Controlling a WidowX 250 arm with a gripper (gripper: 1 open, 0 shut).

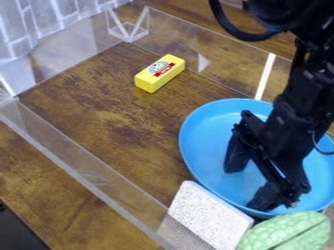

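Note:
My black gripper [253, 172] is lowered into the blue bowl [198, 142] on the right, open, its two fingers spread toward the bowl's floor. I see nothing clearly between them, though the dark body hides part of the bowl. A yellow box [159, 74] with a red-and-white label lies on the wooden table [98, 117], up and left of the bowl.
A white speckled block [206, 213] and a green textured object [286, 232] sit at the bowl's near side. Clear plastic walls [78, 166] border the area. The table's middle-left is bare.

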